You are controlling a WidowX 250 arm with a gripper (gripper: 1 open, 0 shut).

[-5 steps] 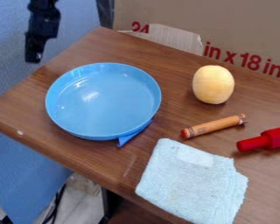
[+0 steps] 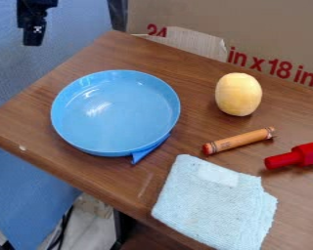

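My gripper (image 2: pixel 32 29) hangs at the top left, off the table's edge and above and left of a light blue plate (image 2: pixel 114 105); whether its fingers are open or shut is unclear. The plate lies on the wooden table (image 2: pixel 186 68) with a blue object (image 2: pixel 145 153) poking out beneath its lower right rim. A yellow round object (image 2: pixel 238 95), an orange stick-like object (image 2: pixel 239 141) and a red object (image 2: pixel 297 156) are on the right. A folded pale blue cloth (image 2: pixel 211 202) lies at the front.
Cardboard (image 2: pixel 264 29) stands behind the table. The back middle of the tabletop, above the plate, is clear.
My gripper has moved up and to the left, away from the plate. The objects on the table have not moved.
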